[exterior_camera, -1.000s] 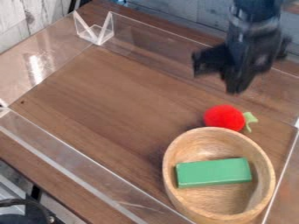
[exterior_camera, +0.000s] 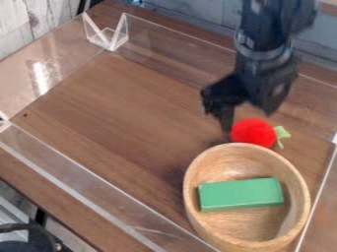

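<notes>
My gripper is dark and motion-blurred, open, hanging just above and slightly left of a red tomato-like object with a green leaf on the right side of the table. Below them a wooden bowl holds a green rectangular block.
The wooden table has clear low walls along its edges and a clear bracket at the back left. The middle and left of the table are free.
The gripper has moved down and a little left toward the red object. The bowl, block and red object have stayed where they were.
</notes>
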